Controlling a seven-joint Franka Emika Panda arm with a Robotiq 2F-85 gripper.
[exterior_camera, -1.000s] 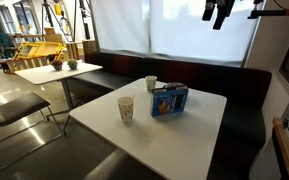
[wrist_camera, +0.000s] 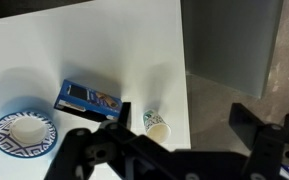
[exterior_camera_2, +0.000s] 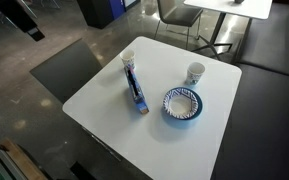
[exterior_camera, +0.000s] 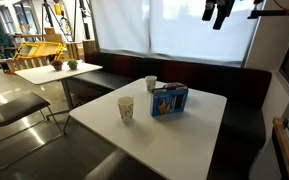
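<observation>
High above the white table point(exterior_camera: 149, 135) hangs my gripper, its dark fingers spread wide with nothing between them. In the wrist view a patterned paper cup point(wrist_camera: 156, 126) stands near the table edge, below and close to one finger. A blue box point(exterior_camera: 169, 100) is upright in the middle of the table; its top edge shows in exterior view 2. Beside the box lies a blue-and-white patterned plate or bowl point(exterior_camera_2: 182, 103), hidden behind the box in exterior view 1. A second cup point(exterior_camera_2: 195, 72) stands at another side of the table, apart from the box.
Dark bench seating point(exterior_camera: 242, 105) runs along the far side and right of the table. A grey chair point(exterior_camera_2: 64, 70) stands close to one edge. Farther off, a second table point(exterior_camera: 59, 70) carries small bowls. Much of the near tabletop is bare.
</observation>
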